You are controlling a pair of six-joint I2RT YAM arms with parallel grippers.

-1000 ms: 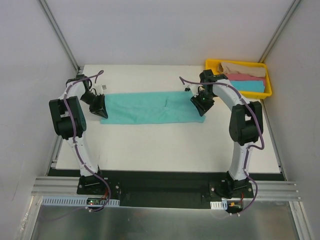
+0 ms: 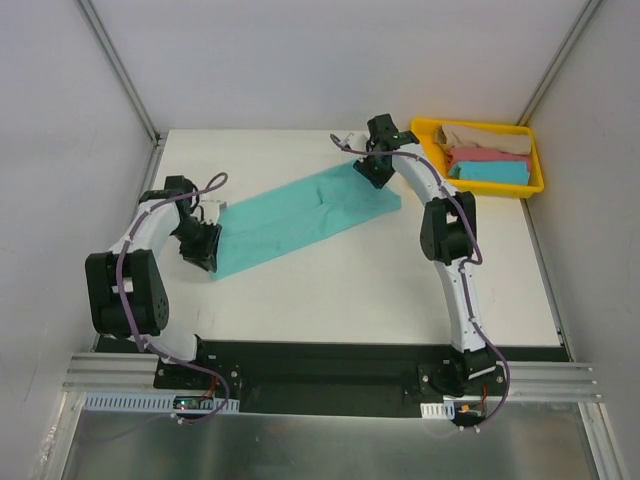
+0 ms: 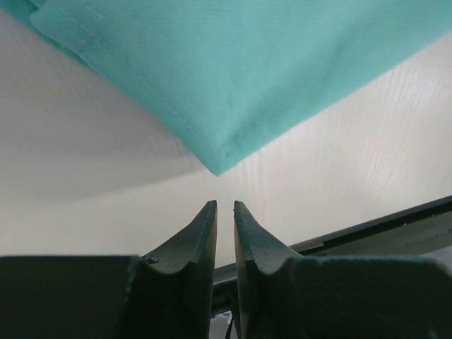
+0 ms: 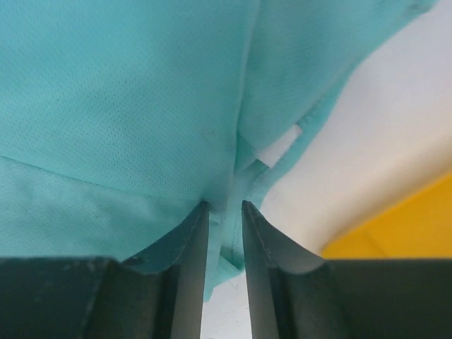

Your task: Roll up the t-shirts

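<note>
A teal t-shirt (image 2: 290, 220) lies folded into a long band, slanting from lower left to upper right on the white table. At its left end is my left gripper (image 2: 211, 264). In the left wrist view its fingers (image 3: 201, 240) stand slightly apart with nothing between them, and a shirt corner (image 3: 219, 152) lies just ahead. My right gripper (image 2: 378, 182) is over the shirt's right end, partly covering it. Its fingers (image 4: 187, 240) are a little apart in the right wrist view, with a layered cloth edge (image 4: 229, 191) showing at the gap; whether they touch it is unclear.
A yellow bin (image 2: 425, 130) at the back right holds a tan bundle (image 2: 485, 138), a pinkish-red one (image 2: 488, 155) and a teal one (image 2: 490, 172). The bin is close to the right arm. Bare table (image 2: 310, 300) lies in front of the shirt.
The shirt, earlier level, has turned so its left end is nearer the front and its right end farther back. The left gripper moved frontward; the right moved back and left.
</note>
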